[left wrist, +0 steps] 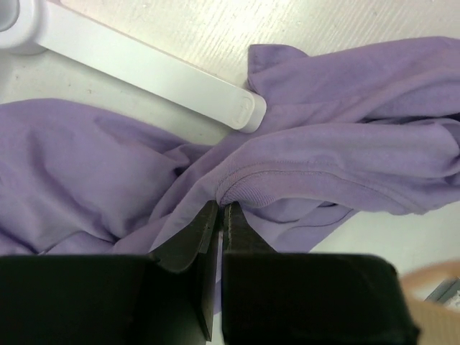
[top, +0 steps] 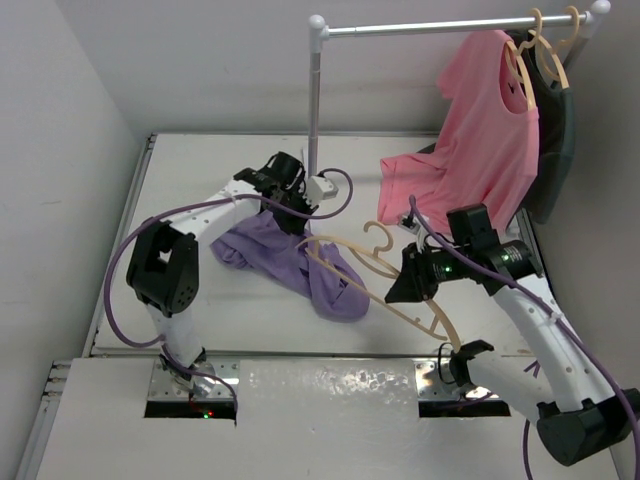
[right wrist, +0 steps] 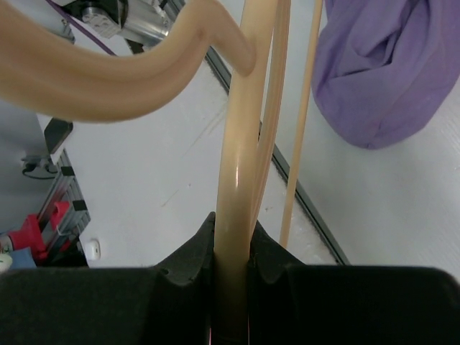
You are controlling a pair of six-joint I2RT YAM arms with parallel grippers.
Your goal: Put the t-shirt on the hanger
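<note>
A purple t-shirt (top: 335,290) lies crumpled on the white table, partly lifted by my left gripper (top: 300,225). In the left wrist view the fingertips (left wrist: 212,223) are shut at the shirt's ribbed collar (left wrist: 316,180); the fabric between them is too thin to see clearly. My right gripper (top: 420,275) is shut on a beige plastic hanger (right wrist: 237,165), held angled over the table with one end near the shirt and left gripper.
A metal rail (top: 420,28) stands behind, holding a pink shirt (top: 470,140) and a dark shirt (top: 550,180) on hangers at right. The rail's white foot (left wrist: 144,65) lies beside the purple shirt. Free table is at the left front.
</note>
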